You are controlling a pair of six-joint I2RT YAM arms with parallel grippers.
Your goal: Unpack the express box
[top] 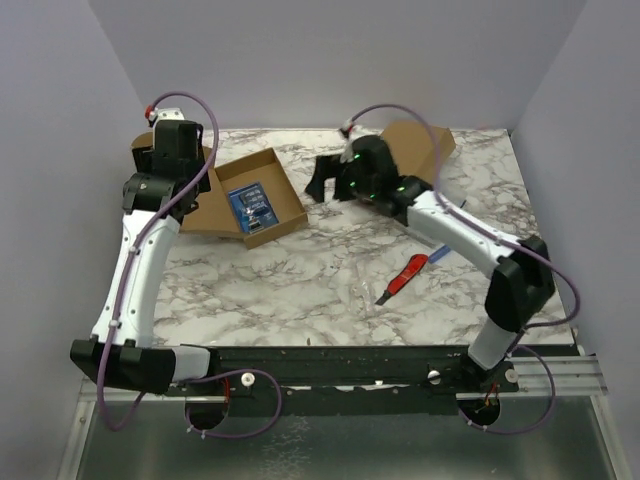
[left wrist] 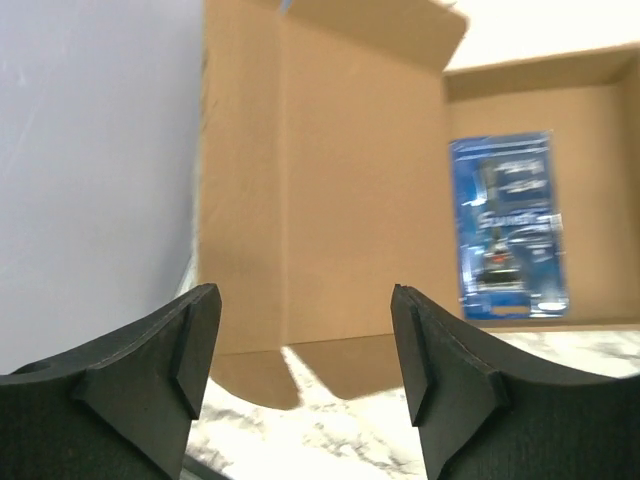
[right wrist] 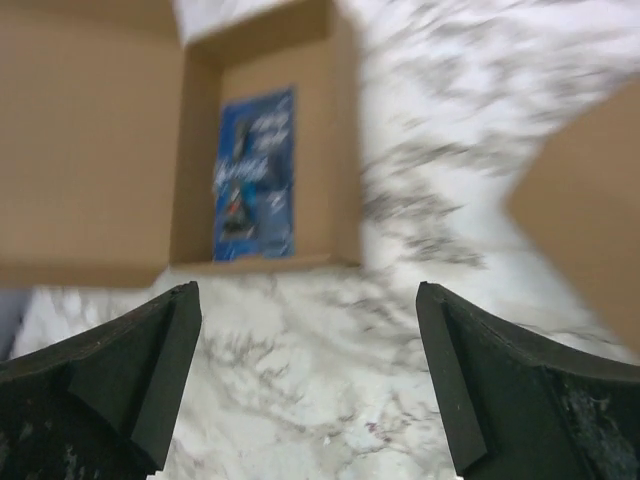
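An opened cardboard box (top: 279,189) lies at the back left, its lid (left wrist: 361,180) folded out to the left. A blue blister package (left wrist: 507,226) lies inside. My left gripper is open over the lid, empty between its fingers. My right gripper is open in front of and right of the box, blurred in the top view, with nothing between its fingers.
A second cardboard piece (right wrist: 585,200) lies at the back right. A red box cutter (top: 405,272) lies on the front right of the marble table, near clear plastic. The front middle is mostly free.
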